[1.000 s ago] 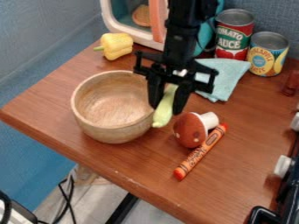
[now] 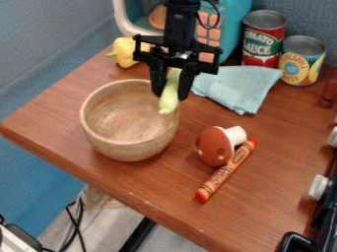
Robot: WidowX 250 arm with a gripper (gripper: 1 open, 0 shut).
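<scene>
My black gripper [image 2: 172, 71] hangs above the right rim of the wooden bowl [image 2: 112, 128], shut on a pale green, elongated object [image 2: 170, 94] that dangles downward over the bowl's edge. A red-capped toy mushroom [image 2: 214, 148] lies right of the bowl, beside an orange crayon [image 2: 224, 176].
A light blue cloth [image 2: 235, 91] lies behind. A red can [image 2: 263, 39], a yellow can [image 2: 302, 64] and a small red bottle [image 2: 329, 94] stand back right. A yellow object [image 2: 122, 51] lies back left, near a teal container [image 2: 136, 17]. The front left table is clear.
My gripper has moved up and back, lifting the pale green object higher and away from the mushroom.
</scene>
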